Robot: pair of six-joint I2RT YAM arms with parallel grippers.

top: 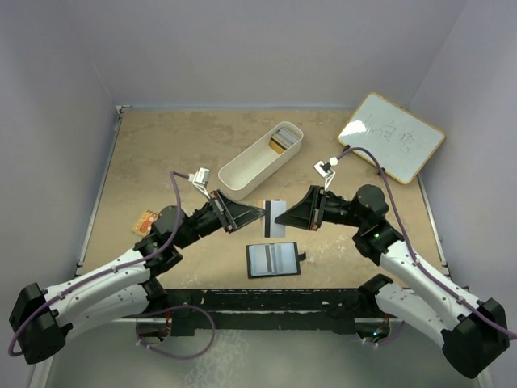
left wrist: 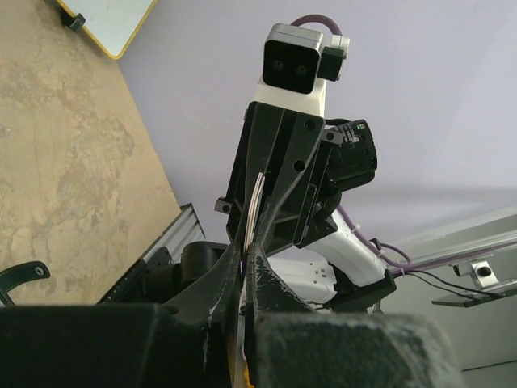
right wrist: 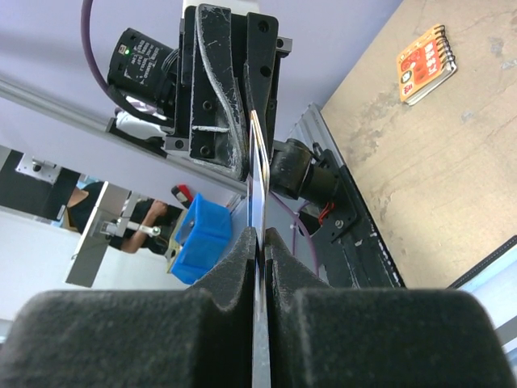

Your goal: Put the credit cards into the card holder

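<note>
A small stack of thin credit cards (top: 275,219), white with a dark stripe on its upper face, is held level in the air between my two grippers. My left gripper (top: 263,212) is shut on the cards' left edge. At their right edge, the fingertips of my right gripper stand close on either side; whether they press on the cards does not show. Edge-on, the cards (left wrist: 254,206) form a thin fan in the left wrist view. Below them on the table lies the black-edged card holder (top: 260,260), with clear windows, dark strips and a strap at its right.
A long white tray (top: 234,175) with cards (top: 284,139) at its far end stands behind the grippers. An orange notebook (right wrist: 423,65) lies at the left, and a whiteboard (top: 392,133) at the back right.
</note>
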